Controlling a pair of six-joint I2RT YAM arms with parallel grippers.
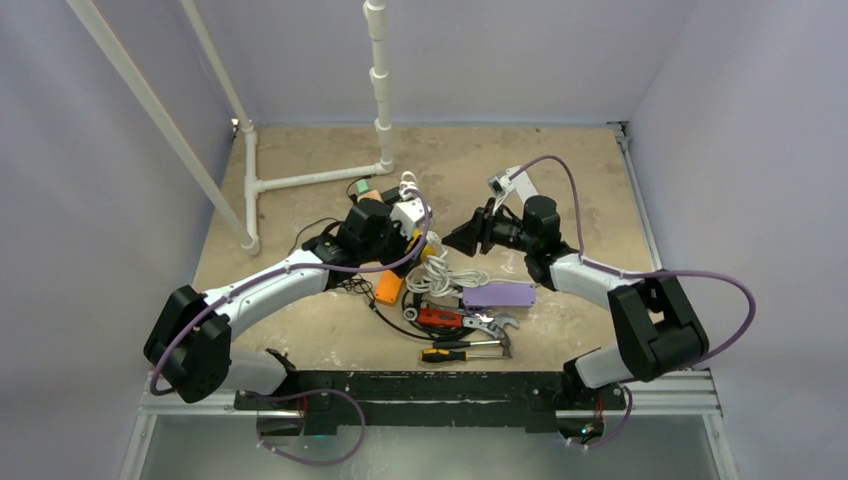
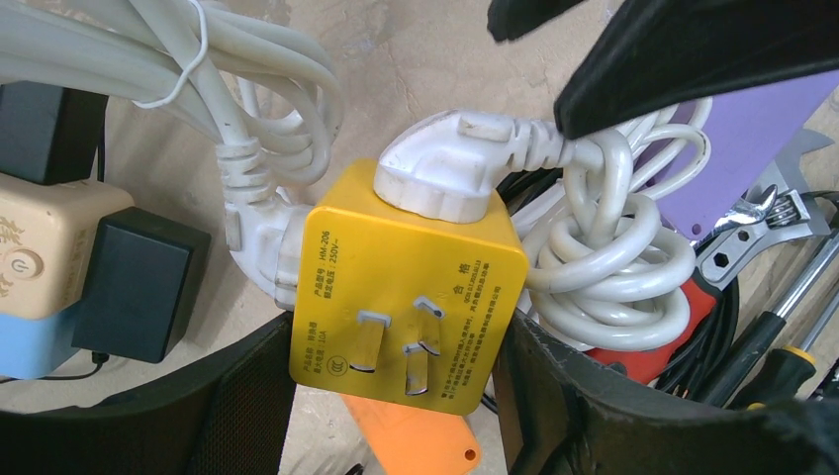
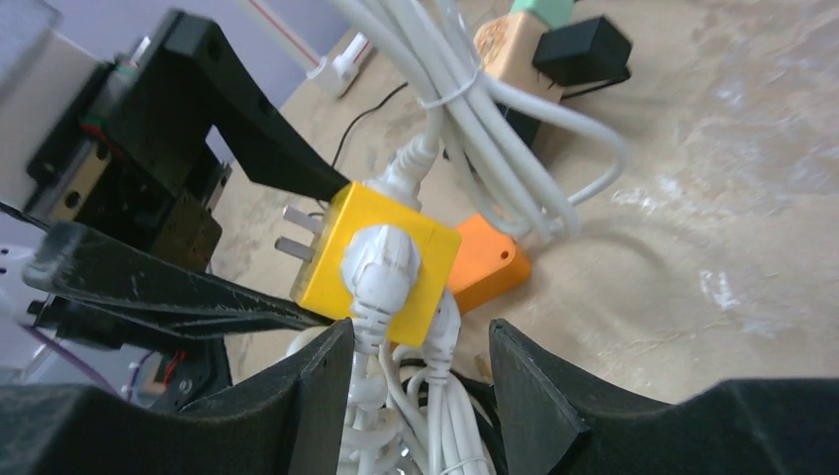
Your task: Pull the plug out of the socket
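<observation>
A yellow cube socket [image 2: 416, 297] is held up in my left gripper, which is shut on it from both sides. Its metal prongs face the left wrist camera. One white plug [image 2: 262, 242] sits in the left side, another white plug [image 2: 445, 163] on the top face. A third white plug [image 3: 441, 336] shows below the socket in the right wrist view; I cannot tell whether it is inserted. To the right of the socket, my right gripper stands open, apart from the plugs, nothing between its fingers.
Bundled white cable [image 2: 618, 267] hangs beside the socket. Beneath lie an orange block [image 1: 389, 287], a purple block [image 1: 500, 294], a wrench [image 1: 490, 324] and a yellow-black screwdriver [image 1: 445, 355]. White pipes [image 1: 320, 178] stand at the back left. The table's right side is mostly clear.
</observation>
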